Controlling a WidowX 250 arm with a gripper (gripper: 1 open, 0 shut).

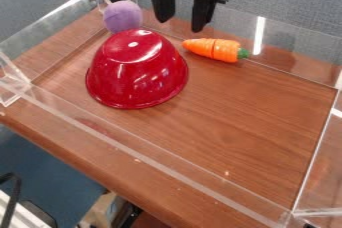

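Note:
A black gripper [183, 8] hangs at the top centre, its two fingers spread with nothing between them. Below it an upside-down red bowl [136, 70] rests on the wooden surface at centre left. An orange toy carrot [211, 48] with a green tip lies right of the bowl, below the gripper's right finger. A round purple object [122, 14] sits behind the bowl, left of the gripper.
Clear plastic walls edge the wooden tabletop [227, 132]. The front and right of the surface are free. A dark blue item stands at the back left, behind the purple object.

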